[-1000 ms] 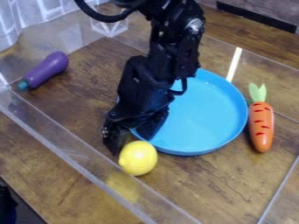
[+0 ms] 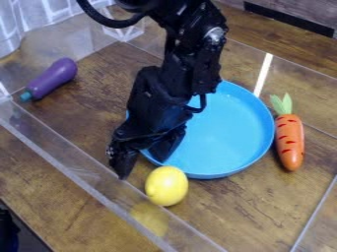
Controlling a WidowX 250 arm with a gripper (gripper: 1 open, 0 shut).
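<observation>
The black robot arm reaches down from the top over the left side of a blue plate [image 2: 228, 133]. Its gripper [image 2: 140, 146] is low at the plate's left edge, open, with dark fingers partly hard to make out. A yellow lemon-like toy [image 2: 166, 185] lies just below the plate, to the right of the fingers. An orange carrot toy [image 2: 290, 141] with green top lies right of the plate. A purple eggplant toy [image 2: 51, 77] lies at the upper left, well away from the gripper.
A clear plastic barrier [image 2: 99, 182] runs diagonally along the lower left. Bare wooden surface [image 2: 250, 221] shows at the lower right and between the eggplant and the arm.
The gripper has shifted slightly up and left, away from the yellow toy. The yellow toy now appears slightly lower and further right, with more of it visible.
</observation>
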